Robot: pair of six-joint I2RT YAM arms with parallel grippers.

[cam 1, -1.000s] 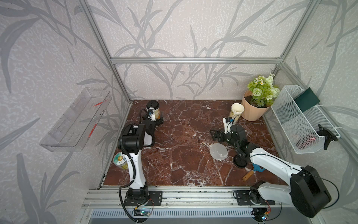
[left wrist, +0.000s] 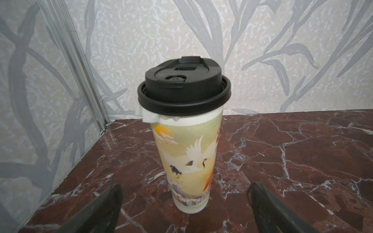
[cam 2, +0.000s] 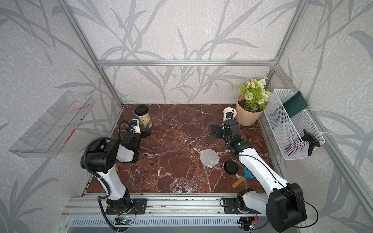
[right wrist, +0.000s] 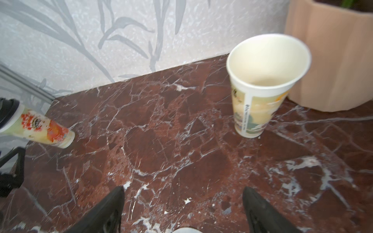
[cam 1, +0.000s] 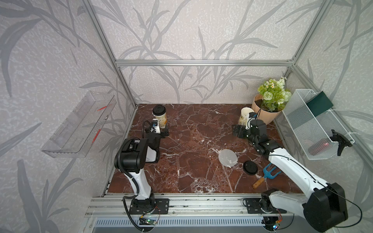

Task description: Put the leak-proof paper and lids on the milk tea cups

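Observation:
A cup with black lid stands upright at the back left, a white film edge showing under the lid. My left gripper is open, short of it, holding nothing. An open, uncovered cup stands at the back right, beside the planter. My right gripper is open above the table in front of that cup, nothing between its fingers. A round translucent paper lies on the table right of centre, a black lid beside it.
A planter fills the back right corner. A blue hand fork lies front right. A wire basket is at the right wall, a clear tray at the left. The table's middle is clear.
My right gripper has moved back and right toward the open cup, uncovering more of the black lid and fork. My left arm has drawn slightly toward the front left.

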